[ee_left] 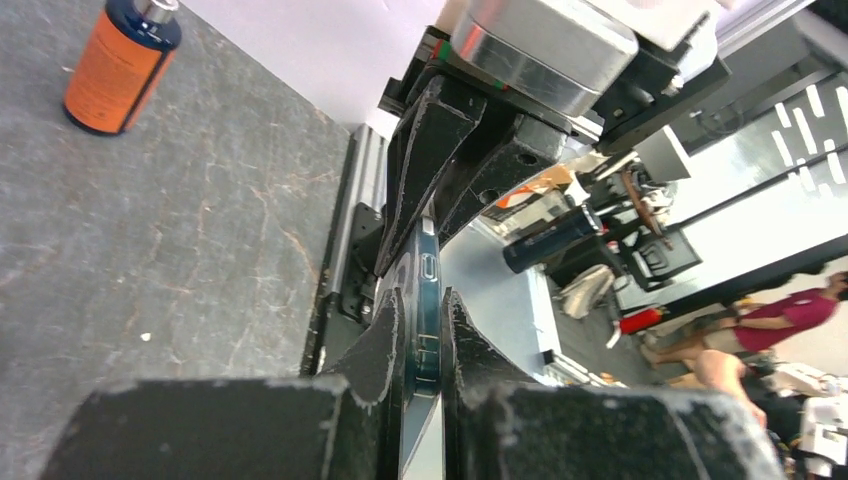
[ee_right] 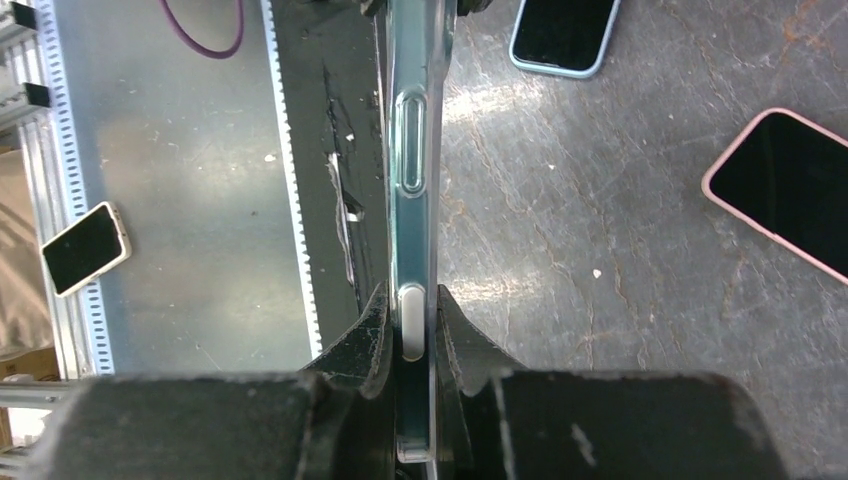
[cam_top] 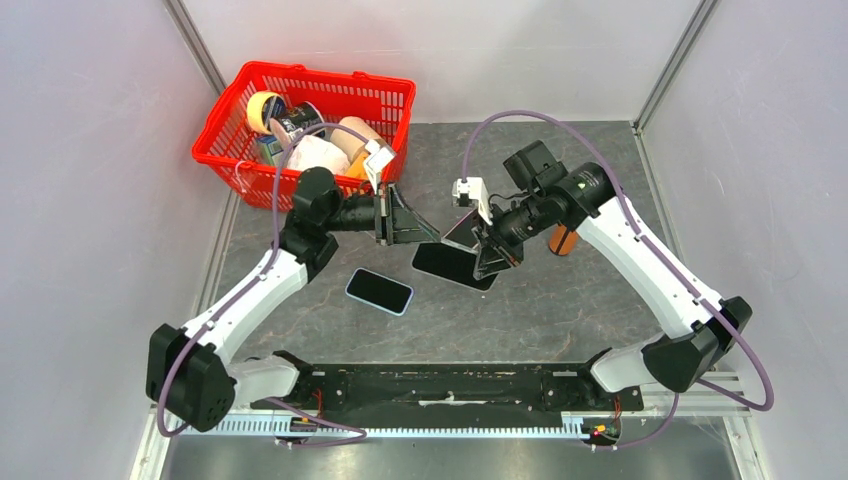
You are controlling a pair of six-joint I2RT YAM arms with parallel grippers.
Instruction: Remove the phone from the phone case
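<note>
Between my two grippers a phone in a clear case is held edge-on in the air over the dark mat, showing a blue-grey side with buttons. My left gripper is shut on one end of it, my right gripper on the other. In the top view they face each other near the middle. Whether phone and case have separated at all, I cannot tell.
A blue-edged phone and a larger dark phone lie on the mat. An orange bottle stands at right, a red basket full of items at back left. The front of the mat is clear.
</note>
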